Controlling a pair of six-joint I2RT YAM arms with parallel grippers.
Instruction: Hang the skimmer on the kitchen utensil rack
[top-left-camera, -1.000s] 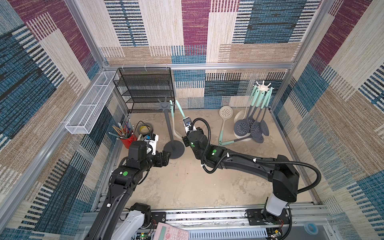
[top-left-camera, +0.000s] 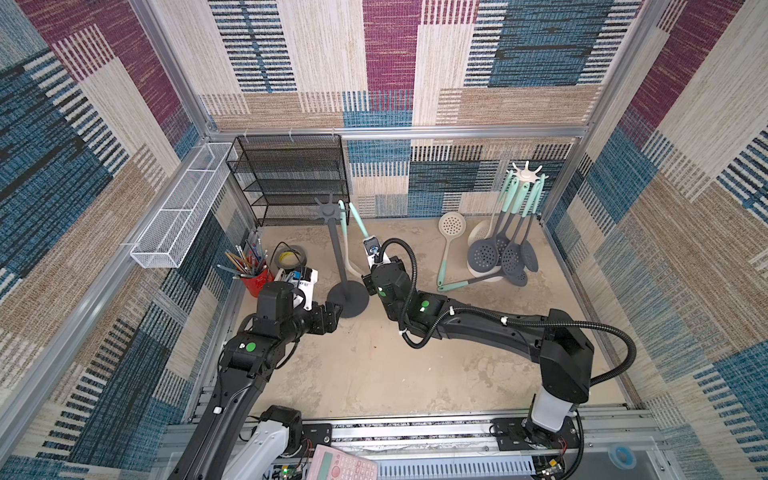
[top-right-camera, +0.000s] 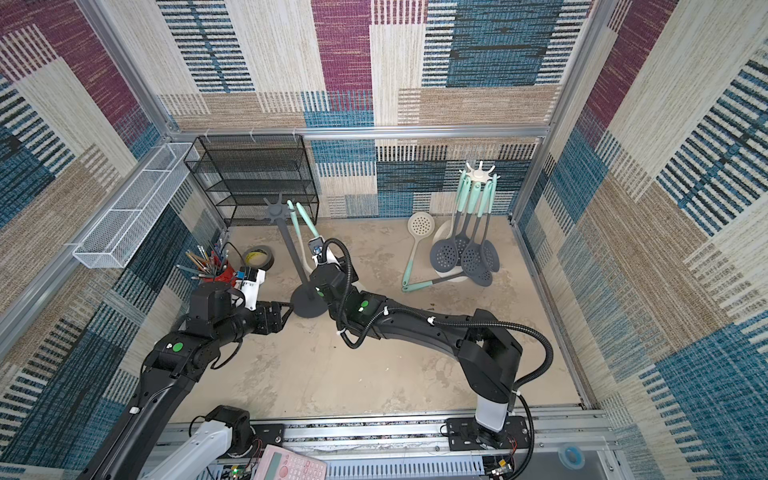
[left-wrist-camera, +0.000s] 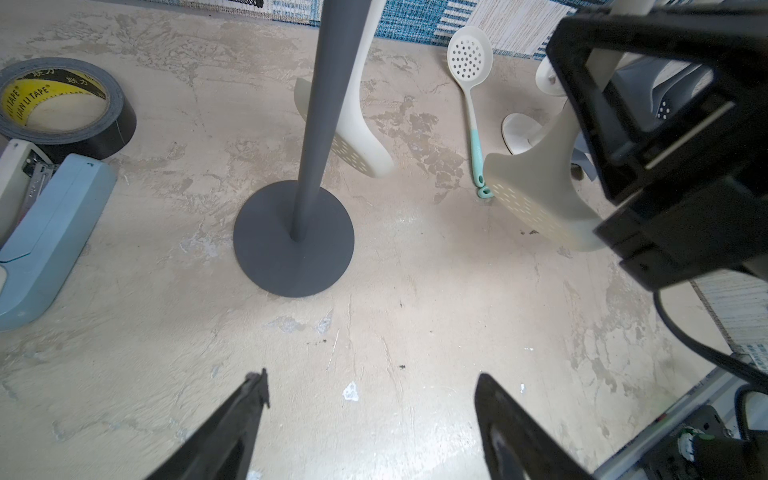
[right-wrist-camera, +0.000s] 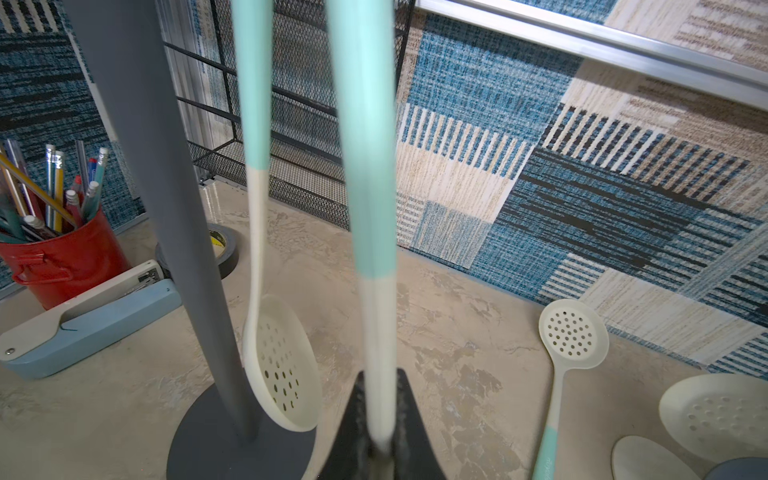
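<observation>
A dark grey rack (top-left-camera: 348, 297) stands left of centre, with a cream skimmer (right-wrist-camera: 284, 360) hanging by its mint handle beside the pole. My right gripper is shut on another mint-and-cream utensil handle, just right of the hanging skimmer; the cream head (left-wrist-camera: 540, 200) of the held utensil shows below the gripper in the left wrist view. My left gripper stands open and empty at the rack's front left, over bare table.
Another skimmer (top-left-camera: 450, 226) lies at the back right, near a laden utensil holder (top-left-camera: 525, 176). A red pencil cup (top-left-camera: 256, 281), tape (left-wrist-camera: 112, 112) and stapler (left-wrist-camera: 56, 232) sit at the left. The front middle table is clear.
The right arm has moved slightly left, bringing the held handle a little closer to the rack. The left arm is still.
</observation>
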